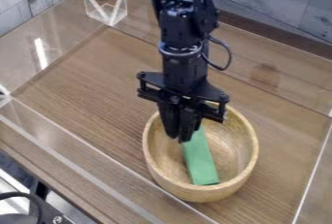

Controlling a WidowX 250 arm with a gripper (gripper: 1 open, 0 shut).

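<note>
My black gripper [183, 121] points straight down into a light wooden bowl [238, 170] on the right half of the table. Its fingertips are over the upper left of the bowl's inside, at the top end of a green rectangular object [200, 162] lying in the bowl. The fingertips are dark and overlap one another, so whether they are apart or closed on the green object cannot be told.
The wooden table [78, 102] is clear to the left and at the back right. A clear plastic holder [105, 5] stands at the back left. A cable runs at the lower left corner, and walls border the back.
</note>
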